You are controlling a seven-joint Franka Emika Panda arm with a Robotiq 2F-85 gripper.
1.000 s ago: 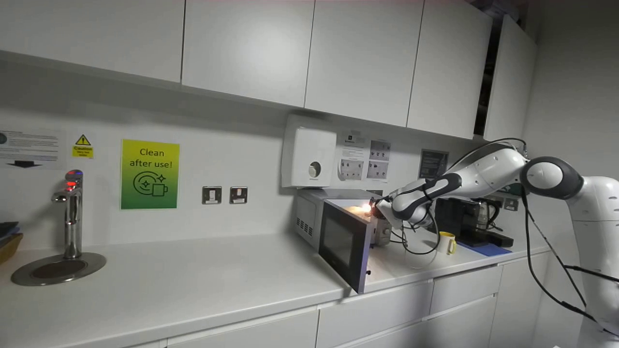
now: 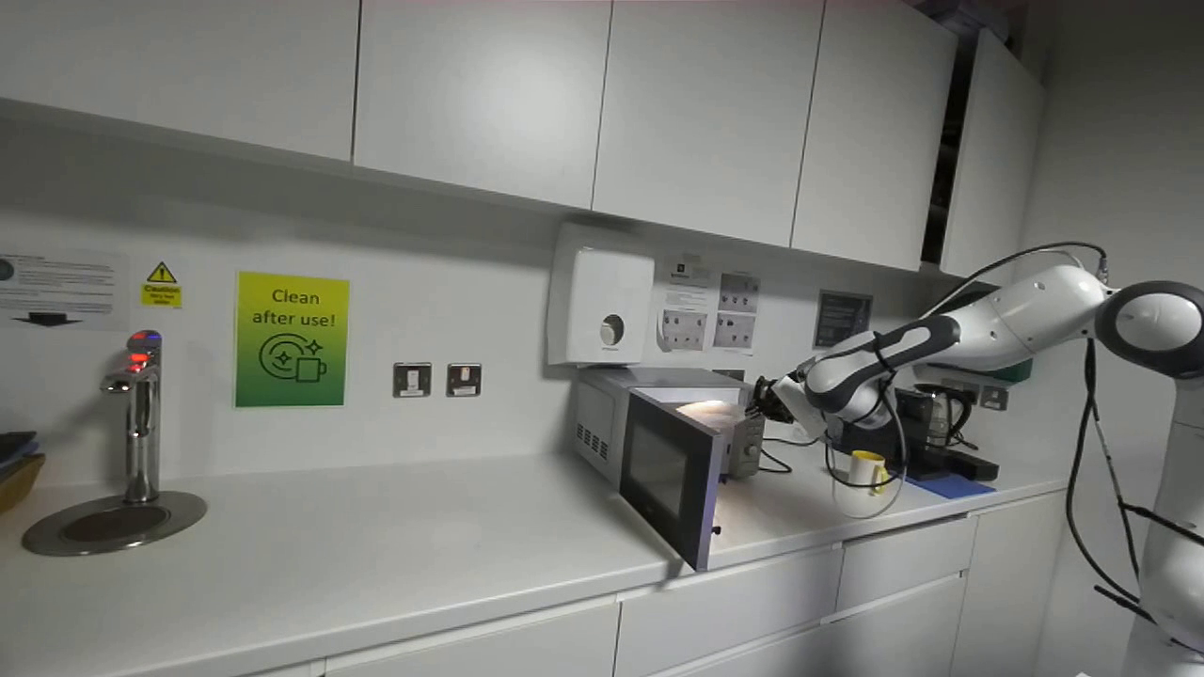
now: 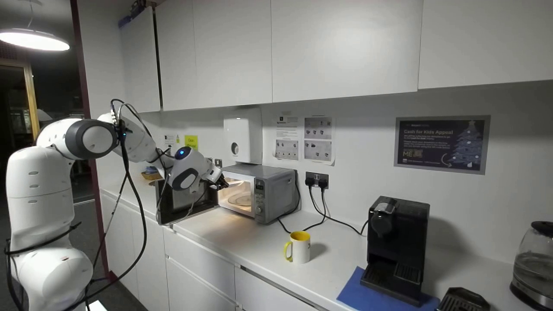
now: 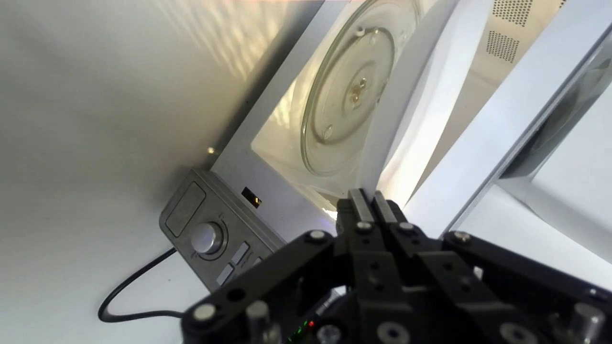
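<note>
The grey microwave (image 3: 280, 189) stands on the counter with its door (image 2: 666, 474) swung wide and its inside lit. A round glass turntable (image 4: 350, 94) lies in it. At the opening, my gripper is shut on the edge of a white plate. From the fingertips the white plate reaches across the opening and hides one side of the turntable in the wrist view. In the second exterior view it shows as a pale strip (image 3: 236, 183) beyond my gripper (image 3: 224, 184).
A white mug (image 3: 300, 249) with a yellow inside stands right of the microwave. Further right are a black coffee machine (image 3: 396, 243) on a blue mat (image 3: 352, 290) and a glass jug (image 3: 536, 264). The counter (image 2: 372, 530) left of the open door is mostly clear.
In the first exterior view, the whole arm has shifted right and my gripper has drawn back a little from the microwave opening. The microwave and its open door have not moved.
</note>
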